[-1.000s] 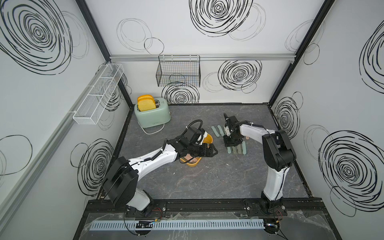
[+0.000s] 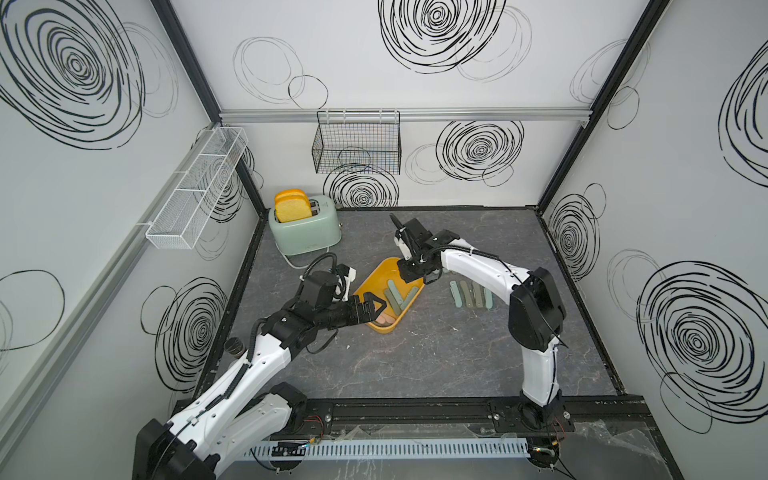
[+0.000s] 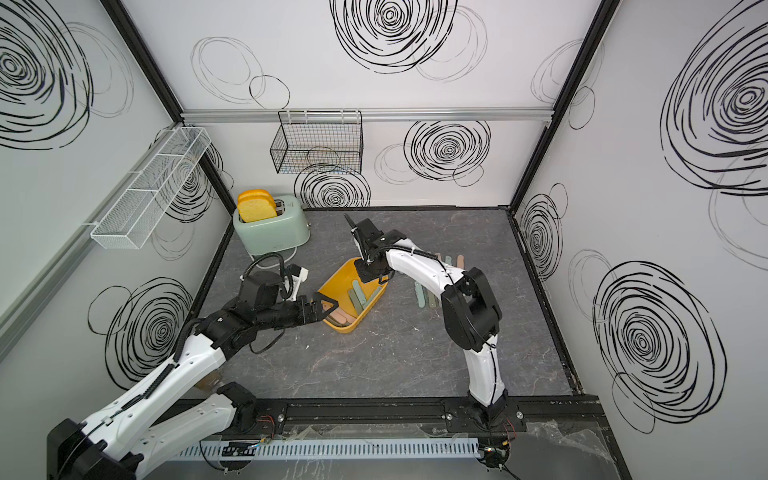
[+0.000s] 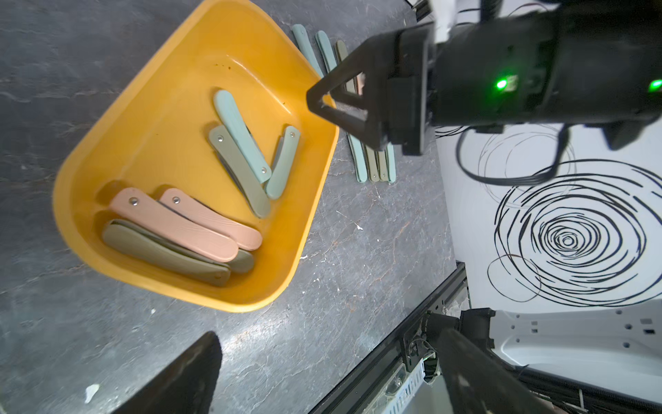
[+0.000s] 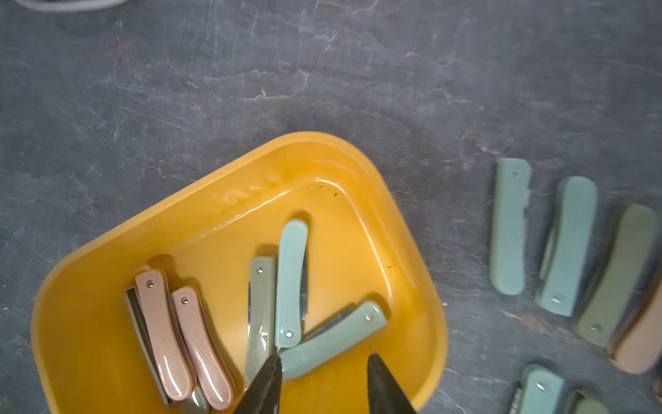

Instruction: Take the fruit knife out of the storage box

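Observation:
The yellow storage box [image 4: 165, 82] lies on the dark table with several folded fruit knives inside. In the right wrist view, a pale blue knife [image 5: 291, 276], a grey-green knife [image 5: 260, 310] and a green knife [image 5: 334, 343] lie close together. Two pink knives [image 5: 164, 331] rest at the box's near left end, partly over olive ones [image 4: 162, 255]. My right gripper hangs open over the box near the green knife, nothing between its fingers. My left gripper, also open and empty, stands just outside the box's near left end.
Several knives [image 5: 510, 227] lie in rows on the table right of the box. A green toaster [image 2: 308, 228] holding bread stands at the back left. Both arms are close together around the box; the front of the table is clear.
My right gripper has moved left from above the table knives to over the box. My left arm has drawn back leftward, uncovering most of the box.

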